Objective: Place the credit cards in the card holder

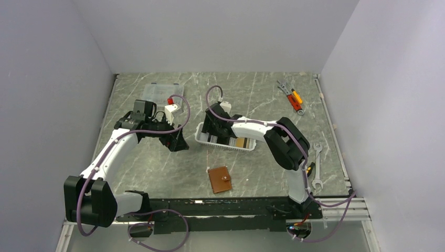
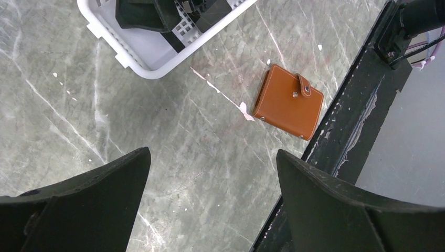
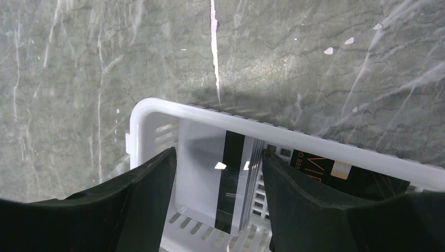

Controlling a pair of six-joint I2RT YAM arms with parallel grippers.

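Observation:
A white slotted basket (image 1: 225,146) (image 3: 294,137) holds cards: a silver card with a black stripe (image 3: 199,163) at its left end and a black card (image 3: 357,178) beside it. My right gripper (image 1: 214,128) is open down over the silver card, one finger by each side. The brown leather card holder (image 1: 219,179) (image 2: 287,102) lies closed on the table in front of the basket. My left gripper (image 1: 176,139) hangs open left of the basket, nothing between its fingers.
A clear plastic box (image 1: 157,92) is at the back left. Pliers (image 1: 291,100) and a wrench (image 1: 317,170) lie at the right. The front middle of the table around the holder is mostly clear.

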